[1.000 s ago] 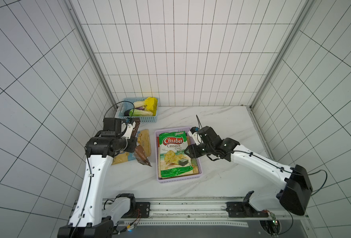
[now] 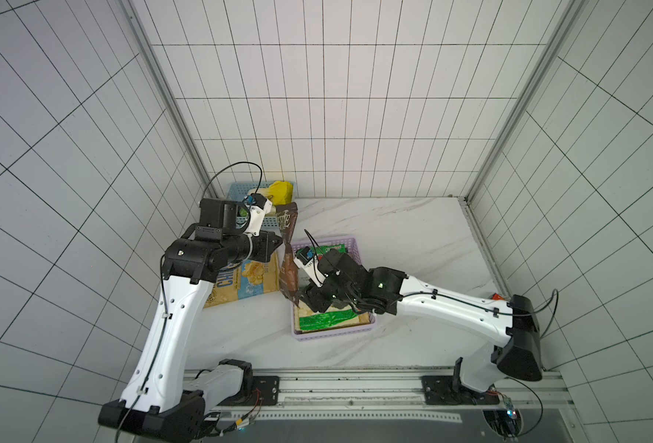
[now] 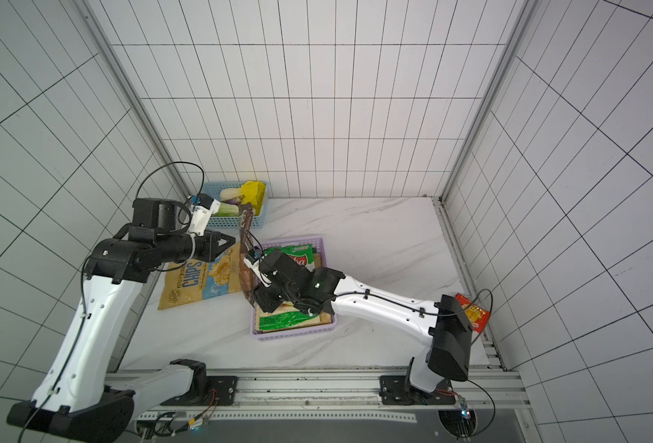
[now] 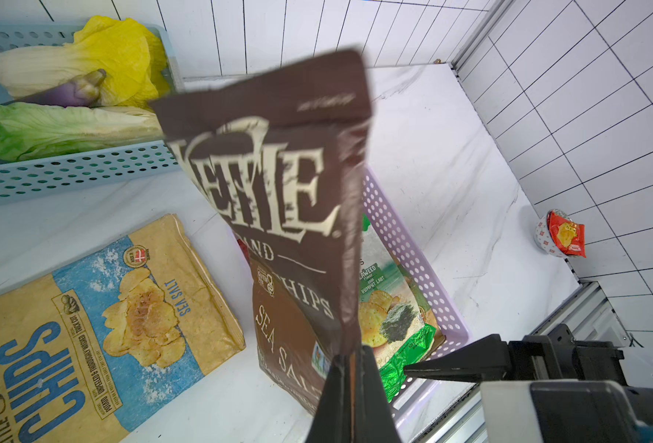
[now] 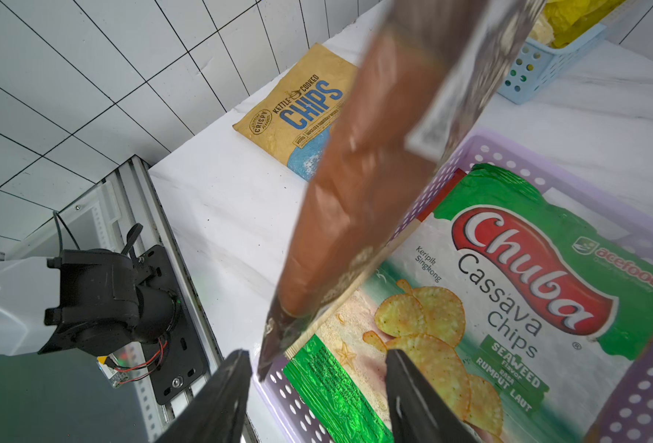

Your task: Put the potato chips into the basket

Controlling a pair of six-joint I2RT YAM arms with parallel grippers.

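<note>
A brown bag of potato chips point(image 4: 282, 192) hangs upright, its side edge pinched between the fingers of my left gripper, which is shut on it. Below, the lavender basket point(image 5: 275, 395) holds a green-and-white Chuba cassava chips pack point(image 5: 518, 258) lying over other packs. Seen from above, the brown bag point(image 2: 288, 254) is over the basket's left side. My right gripper is open, close to the bag's lower end point(image 5: 341, 214); nothing shows gripped between its fingers. A tan-and-blue chips bag point(image 4: 105, 332) lies flat on the table, left of the basket.
At the back left stands a blue basket point(image 3: 227, 223) with vegetables. A small red packet point(image 3: 472, 313) is by the right edge. Open white tabletop point(image 3: 385, 243) stretches to the right of the lavender basket.
Carrying the brown bag, my left gripper has gone right and up, from over the tan bag to the basket's left side. My right gripper has moved left across the basket toward the bag.
</note>
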